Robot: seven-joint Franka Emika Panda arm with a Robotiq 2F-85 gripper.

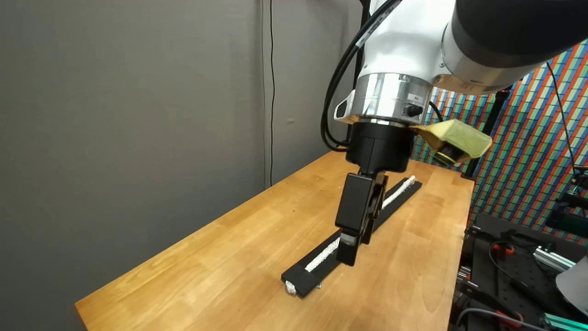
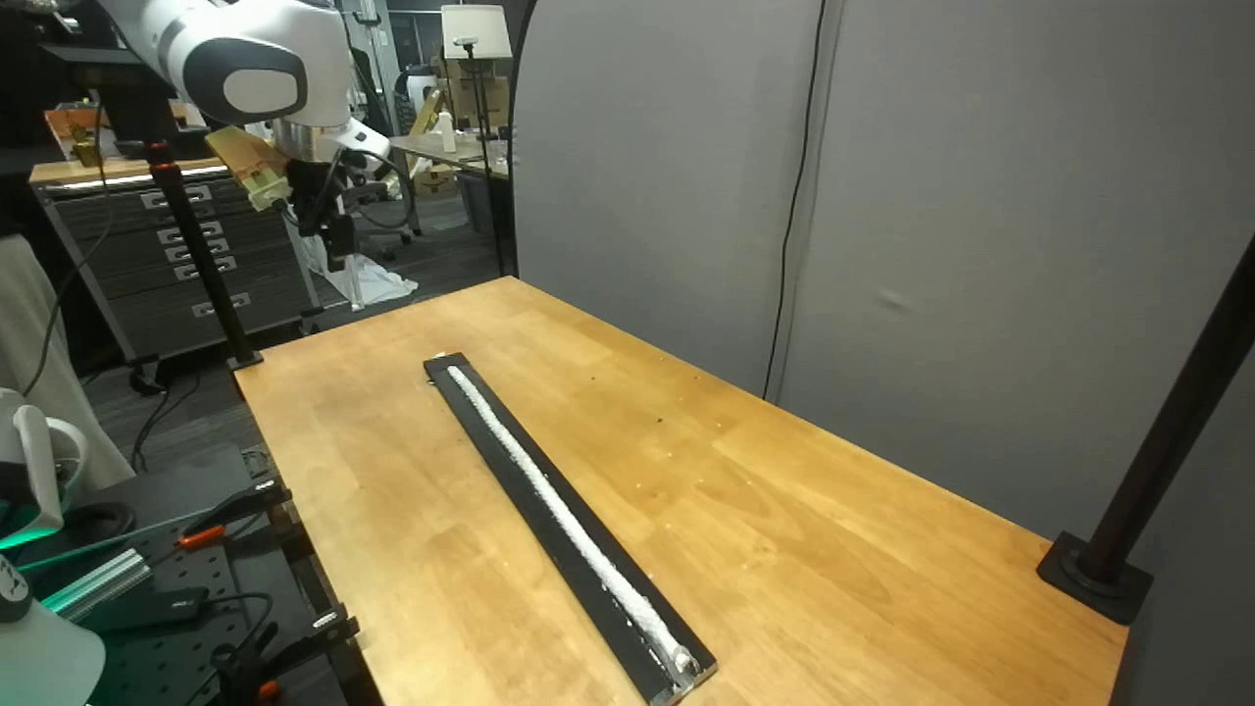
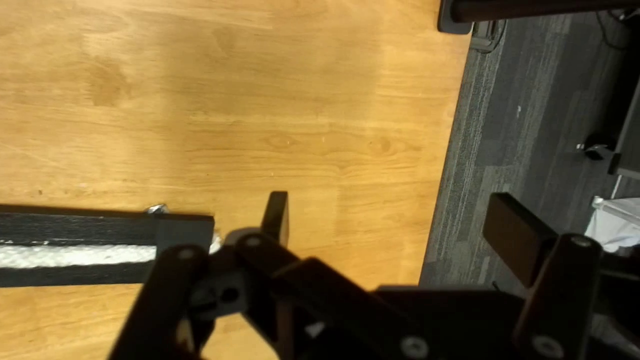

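Observation:
A long black channel bar (image 1: 315, 264) lies on the wooden table, with a white rope (image 2: 535, 477) running along its slot. At one end a black cap crosses the rope, and a frayed white tip (image 1: 290, 287) pokes out beyond it. My gripper stands open and empty, its fingers (image 3: 277, 217) wide apart in the wrist view. There the capped end (image 3: 183, 231) is left of the fingers, partly hidden by the gripper's body. In exterior view 2 the gripper (image 2: 340, 249) appears high, beyond the table's far edge.
Bare wood surrounds the bar on the table (image 2: 882, 588). A black post (image 2: 1118, 518) rises from one table corner. Grey panels stand along one side; a dark cart with clamps and tools (image 1: 512, 276) sits along the other.

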